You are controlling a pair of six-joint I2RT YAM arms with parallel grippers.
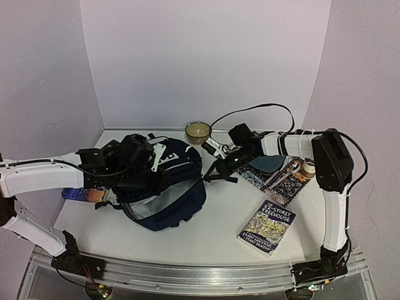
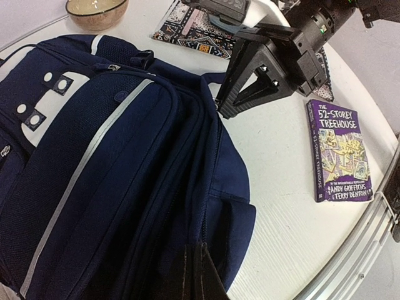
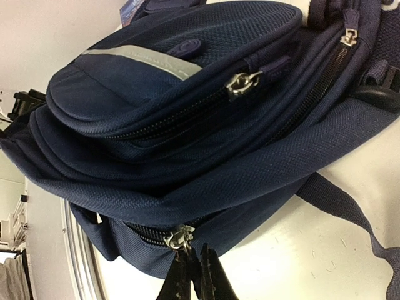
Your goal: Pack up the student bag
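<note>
The navy student bag (image 1: 181, 215) lies on the left half of the table, its main opening partly apart with pale lining showing in the top view. My right gripper is shut on a metal zipper pull at the bag's edge; in the left wrist view, the right gripper meets the zip line at the bag's far side. Over the bag, my left gripper has its fingers together at the opening's edge. Whether fabric is pinched there cannot be told. A purple book (image 1: 267, 226) lies flat at the front right.
At the back stands a brown bowl (image 1: 198, 132). A flat patterned placemat (image 1: 281, 187) lies under the right arm, near a jar (image 1: 308, 169). Another book (image 1: 83, 192) shows at the left. White table is free between bag and purple book.
</note>
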